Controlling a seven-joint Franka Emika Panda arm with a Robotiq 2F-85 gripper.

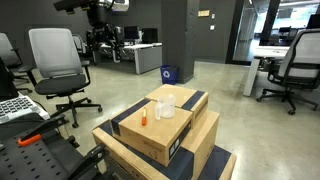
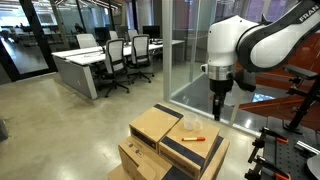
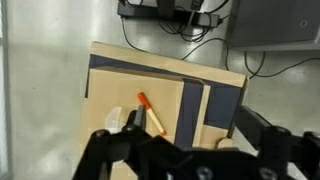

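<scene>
An orange marker point(image 1: 144, 117) lies on top of a cardboard box point(image 1: 160, 132). Close to it on the same box stands a clear, whitish cup point(image 1: 166, 104). In the second exterior view the marker point(image 2: 193, 139) lies nearer the camera than the cup point(image 2: 191, 122). My gripper point(image 2: 218, 104) hangs in the air above the boxes, apart from both objects. Seen from the wrist, the gripper's dark fingers spread wide along the lower edge, with the marker point(image 3: 152, 113) below and beyond them. The gripper is open and holds nothing. The cup point(image 3: 114, 118) is partly hidden by the left finger.
Several cardboard boxes are grouped on the floor, with another box top point(image 2: 156, 122) beside the marker's box. A dark table point(image 1: 35, 155) with clamps stands at the left. Office chairs point(image 1: 58, 70) are farther off. Open floor point(image 2: 70, 130) surrounds the boxes.
</scene>
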